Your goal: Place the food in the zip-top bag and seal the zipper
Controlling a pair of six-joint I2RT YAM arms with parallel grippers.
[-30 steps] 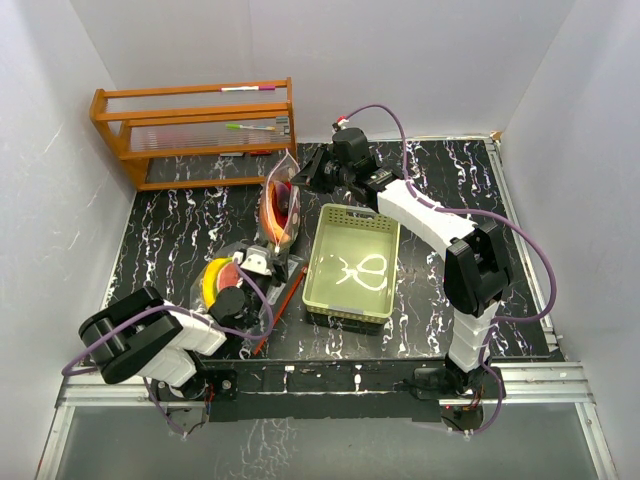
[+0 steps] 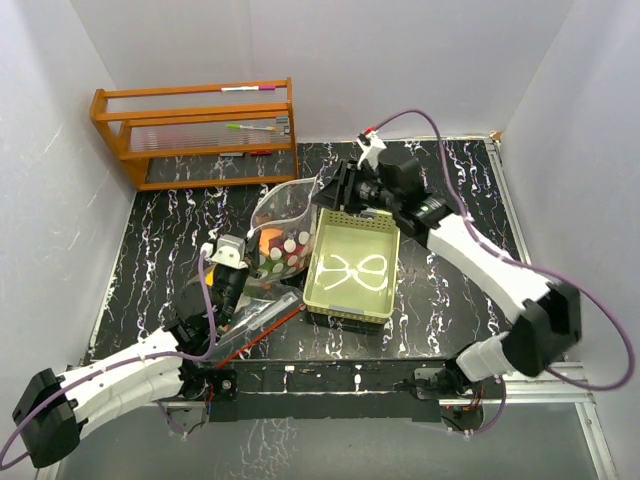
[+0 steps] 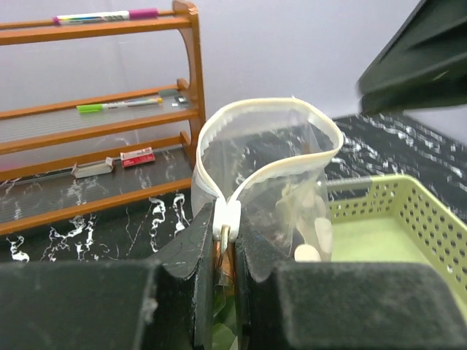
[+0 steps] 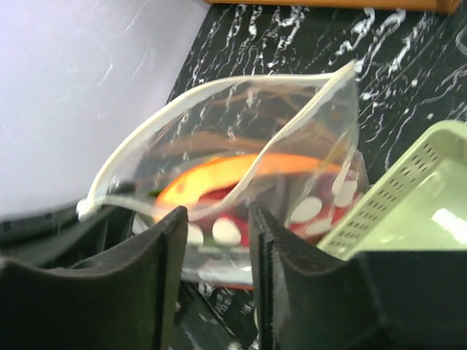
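Note:
A clear zip bag (image 2: pixel 285 240) holding orange, red, green and white toy food stands upright beside the green basket. My left gripper is shut on the zipper end at the bag's near side; the white zipper strip loops open above it. My right gripper (image 2: pixel 338 198) hangs just right of the bag's top, part open; in the right wrist view its fingertips (image 4: pixel 171 226) lie over the bag, and I cannot tell whether anything is between them.
The green basket (image 2: pixel 390 280) is empty. A wooden rack (image 2: pixel 200 115) with pens stands at the back left. More items lie under the left arm near the front.
My left gripper has moved left and back, drawing the bag's near end along and widening it. The right gripper has moved right and slightly forward, away from the back.

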